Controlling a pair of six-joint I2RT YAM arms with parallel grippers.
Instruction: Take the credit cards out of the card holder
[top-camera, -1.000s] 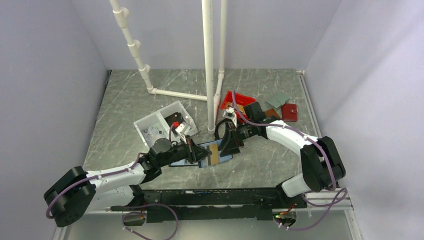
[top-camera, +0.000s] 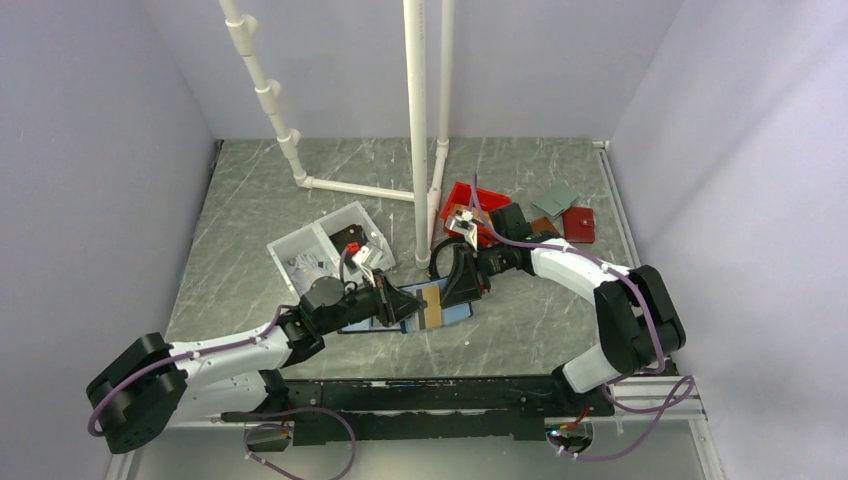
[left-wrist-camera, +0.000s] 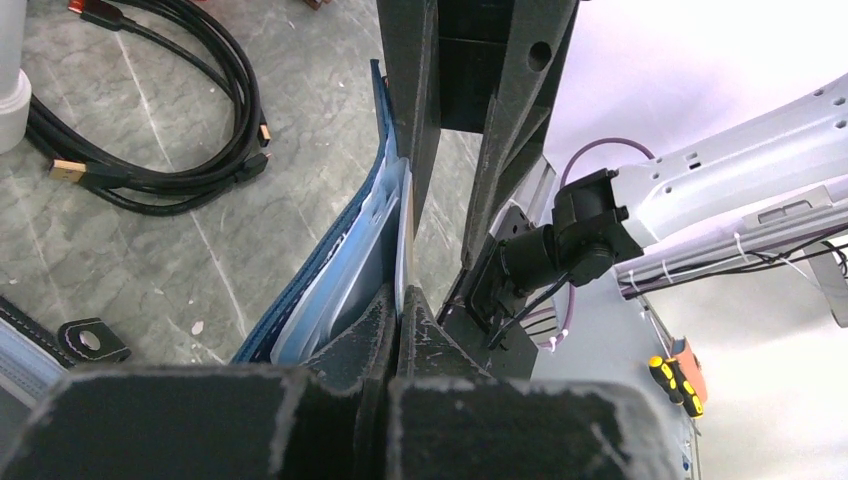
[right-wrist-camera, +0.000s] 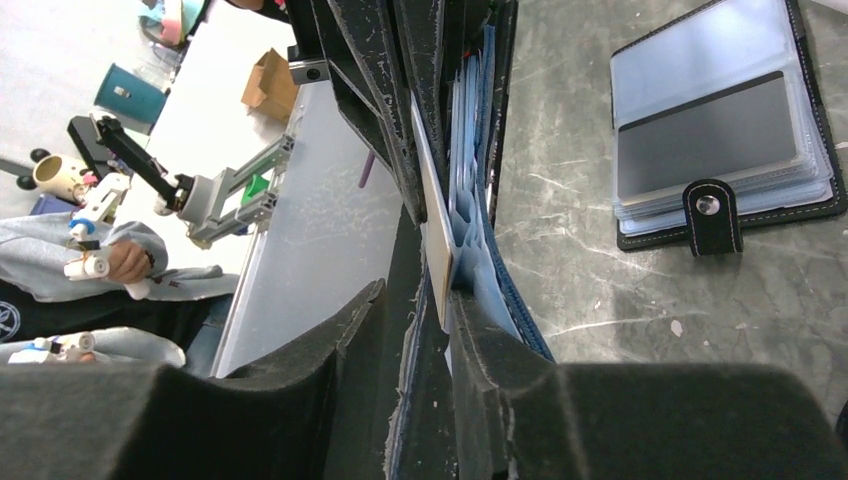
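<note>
A card holder with clear blue sleeves stands near the middle front, a gold card in it. My left gripper is shut at the edge of the sleeves, pinching them thinly. From the other side, my right gripper is part open, its fingertips either side of the gold card's edge; the upright sleeves and blue cover run beside it. Another holder section with a grey card and snap strap lies flat on the table.
A coiled black cable lies behind the holder. The white divided box, red tray and small wallets are farther back. A white pipe frame rises at the centre.
The sleeves with the gold card have shifted slightly to the right in the top view, along with my right gripper. The left arm is nearly still.
</note>
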